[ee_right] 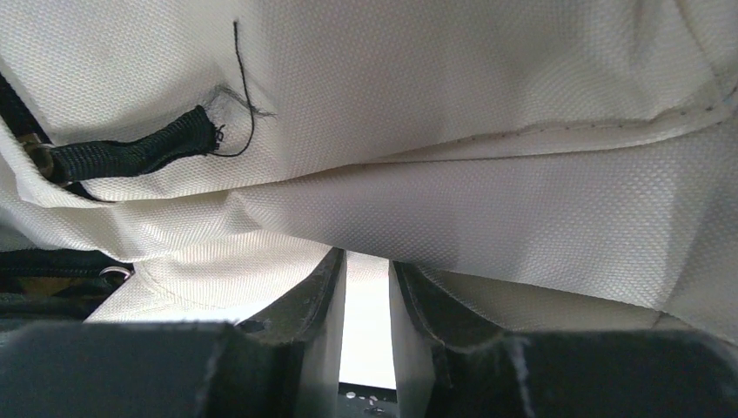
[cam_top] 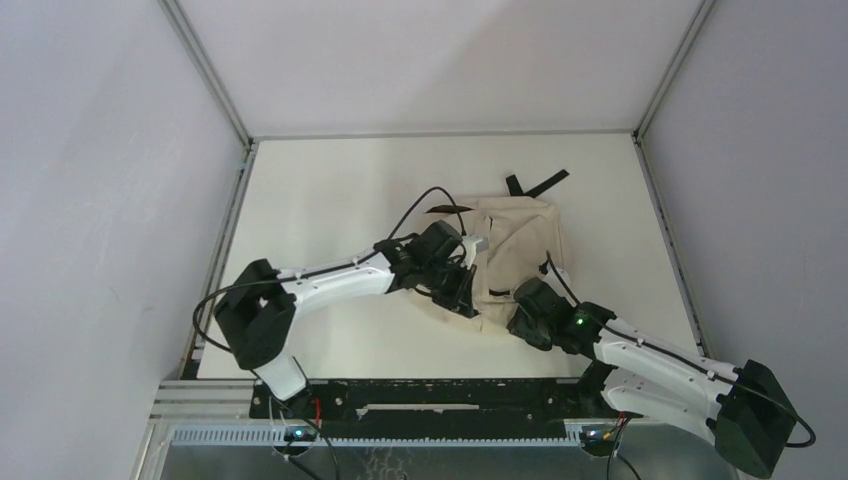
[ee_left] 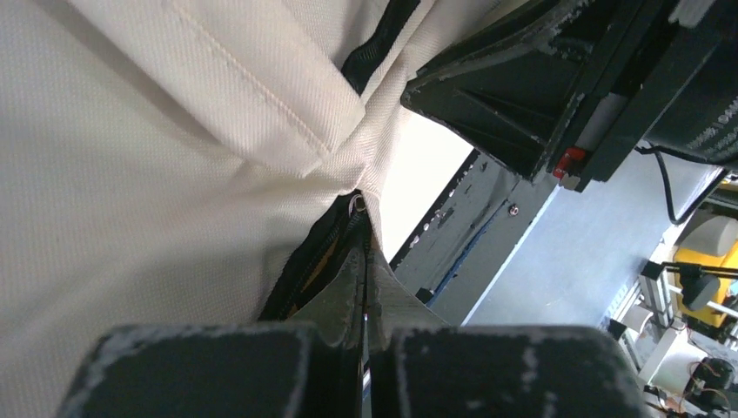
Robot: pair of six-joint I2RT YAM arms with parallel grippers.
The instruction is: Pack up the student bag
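The beige bag lies on the table with black straps at its far end. My left gripper is shut at the bag's near edge, its tips beside the black zipper and a small metal ring; whether a pull tab is pinched does not show. To its right, my right gripper has its fingers closed at a fold of the bag's fabric; the exact contact is hard to see. A black pull strap hangs from another zipper in the right wrist view.
White table is bare to the left of and behind the bag. Its front edge meets a dark rail close below both grippers. Both grippers are near each other at the bag's near side.
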